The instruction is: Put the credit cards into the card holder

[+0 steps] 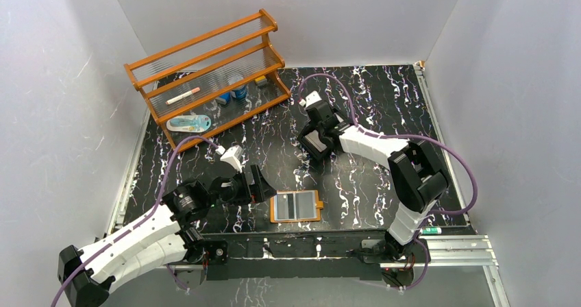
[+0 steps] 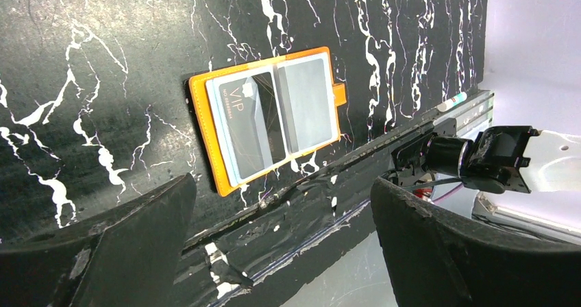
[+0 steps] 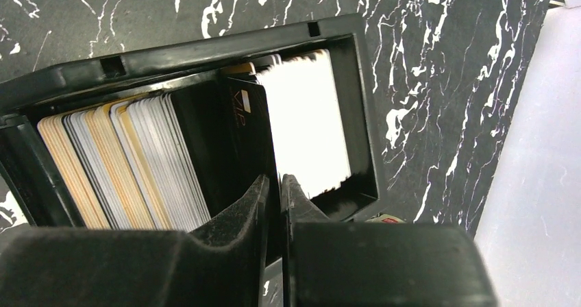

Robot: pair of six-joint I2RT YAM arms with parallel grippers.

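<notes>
My right gripper is over the black card box (image 3: 366, 115), its fingertips close together at a dark VIP card (image 3: 250, 125) between striped cards (image 3: 130, 170) and white cards (image 3: 305, 118); whether they grip it is unclear. An orange card holder (image 2: 199, 115) lies flat at the table's front, clear sleeves up, a VIP card (image 2: 243, 132) showing in one. My left gripper (image 1: 262, 187) hovers just left of it, open and empty.
A wooden rack (image 1: 212, 125) with small items stands at the back left. Marble table (image 1: 363, 197) is mostly bare right of the holder. Walls enclose three sides, and a green-labelled tube (image 1: 430, 230) lies at the front right edge.
</notes>
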